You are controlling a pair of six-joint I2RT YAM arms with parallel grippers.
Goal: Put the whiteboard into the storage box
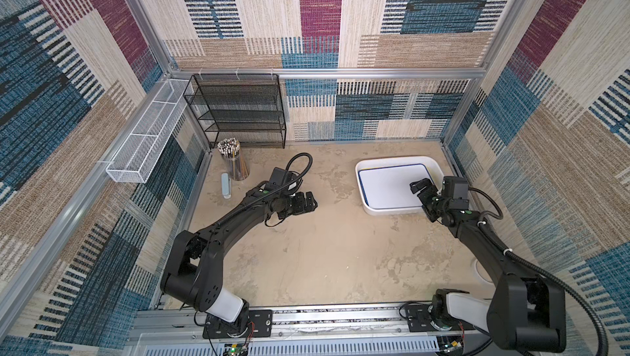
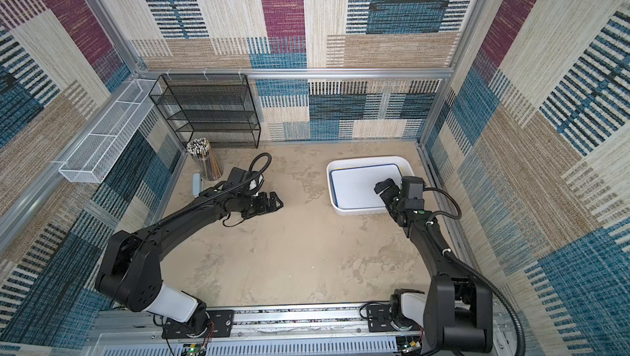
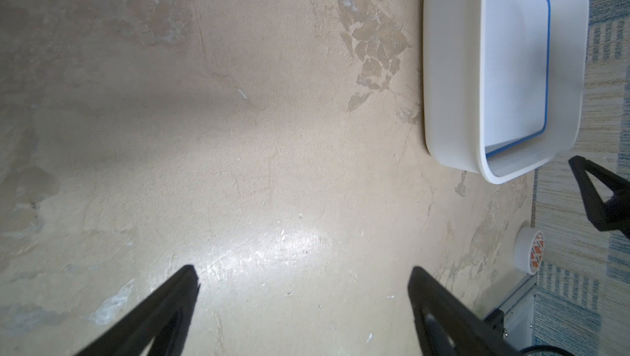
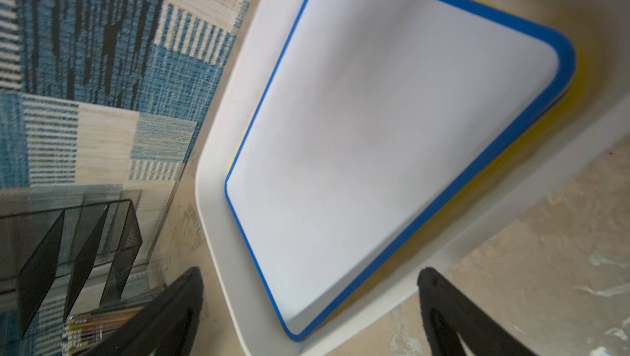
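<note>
The whiteboard, white with a blue frame, lies inside the white storage box, with some yellow showing under its edge in the right wrist view. My right gripper is open above the box's right part, nothing between its fingers. My left gripper hangs over the table left of the box; in the left wrist view its fingers stand apart with only table between them.
A pencil holder, a light blue case and a black wire rack are at the back left. A white round container sits at the right edge. The front middle is clear.
</note>
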